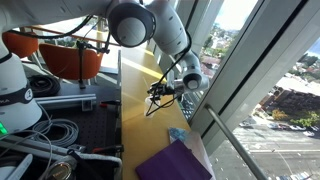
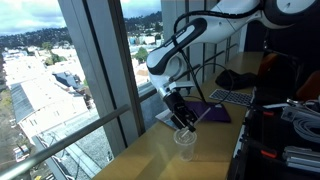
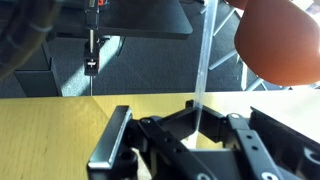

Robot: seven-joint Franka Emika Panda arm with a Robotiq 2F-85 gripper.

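A clear cup (image 2: 185,143) stands on the yellow table, and in the first exterior view it shows faintly below the gripper. My gripper (image 2: 183,124) hangs tilted just over the cup's mouth. In the wrist view a thin whitish stick (image 3: 206,60) runs down from the top edge to the dark fingers (image 3: 113,135). My gripper appears shut on this stick. The stick's lower end and the inside of the cup are hard to make out.
A purple folder (image 1: 170,163) lies near one table end, with a blue cloth (image 1: 178,134) by it. A keyboard (image 2: 229,97) is behind the arm. Windows line one side; orange chairs (image 1: 70,60) stand off the other. Bare yellow tabletop (image 2: 130,160) surrounds the cup.
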